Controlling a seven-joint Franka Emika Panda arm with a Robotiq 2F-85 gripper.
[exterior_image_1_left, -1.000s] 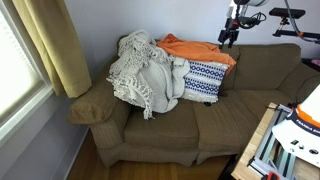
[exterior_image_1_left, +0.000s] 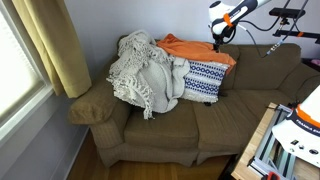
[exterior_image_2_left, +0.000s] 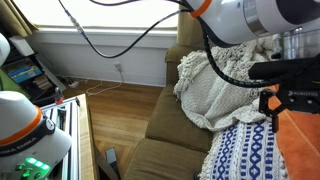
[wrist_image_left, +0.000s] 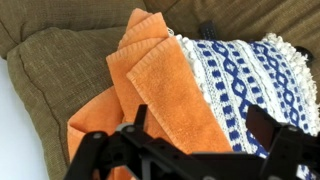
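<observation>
An orange blanket (exterior_image_1_left: 188, 48) is draped over the sofa's back and hangs down beside a blue-and-white patterned pillow (exterior_image_1_left: 204, 82). My gripper is open, its dark fingers (wrist_image_left: 262, 127) spread wide in the wrist view. Between and beyond them lies the folded orange blanket (wrist_image_left: 172, 88), with the patterned pillow (wrist_image_left: 245, 82) to its right. No fabric is visibly pinched. In exterior view 1 the gripper (exterior_image_1_left: 217, 45) is at the blanket's right end; contact there cannot be told. Exterior view 2 shows the blanket (exterior_image_2_left: 298, 135) partly hidden by the arm.
A cream knitted throw (exterior_image_1_left: 146, 75) lies heaped on the sofa's left side. The brown seat cushions (exterior_image_1_left: 235, 122) in front are clear. A wooden table edge (exterior_image_2_left: 80, 145) stands near the robot base, and a wall rises behind the sofa.
Over the last second the arm has moved left along the sofa's back, bringing the gripper to the orange blanket's right end. The blanket, pillow and knitted throw look unmoved.
</observation>
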